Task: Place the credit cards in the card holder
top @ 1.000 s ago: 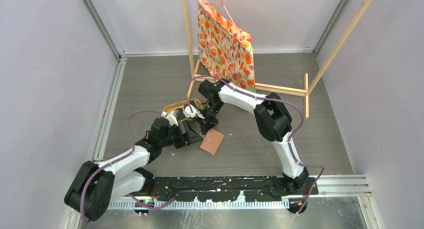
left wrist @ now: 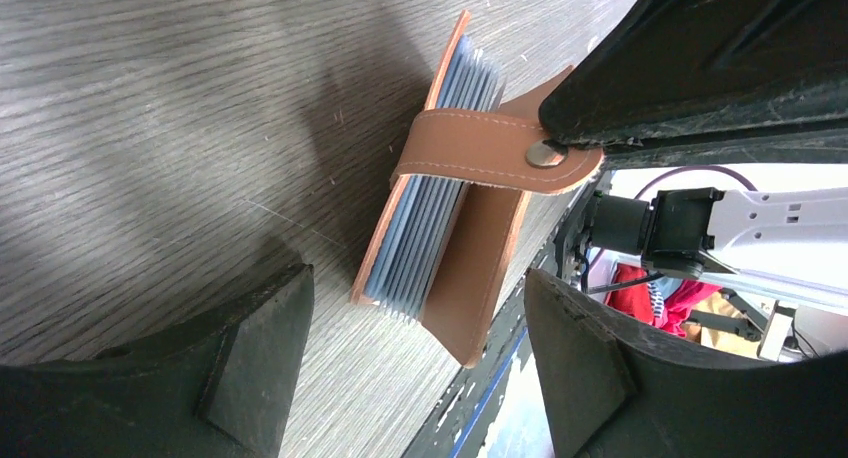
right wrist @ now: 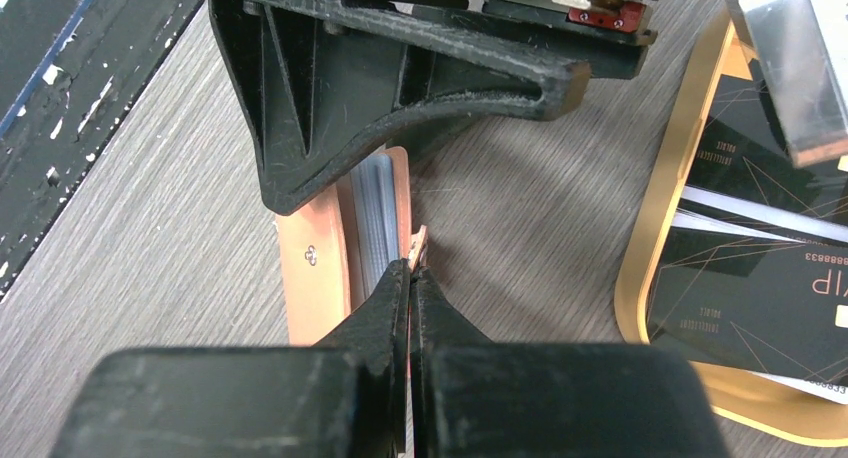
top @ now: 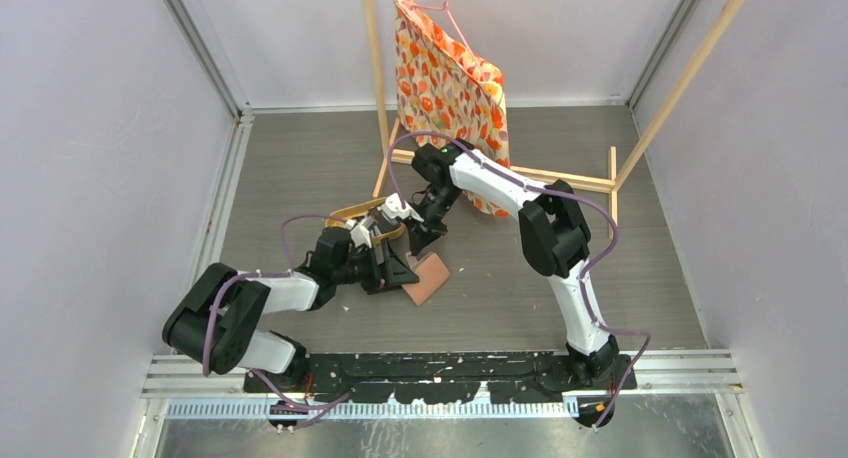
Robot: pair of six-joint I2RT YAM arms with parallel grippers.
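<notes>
The tan leather card holder (top: 426, 280) with clear sleeves (left wrist: 425, 243) lies between the grippers, its strap and snap (left wrist: 546, 154) showing in the left wrist view. My left gripper is parted, its fingers on either side of the holder; whether they touch it is unclear. My right gripper is shut at the holder, a thin tan edge, perhaps the strap, at its tips. Dark cards (right wrist: 750, 298) lie in a yellow tray (right wrist: 635, 278) to the right in the right wrist view.
An orange patterned cloth (top: 450, 88) hangs on a wooden rack (top: 560, 178) behind the arms. The floor (top: 640, 288) is clear at the right. A black, worn rail runs along the front edge.
My left arm has moved toward the holder and shifted rightward. My right arm's wrist has moved slightly back and right.
</notes>
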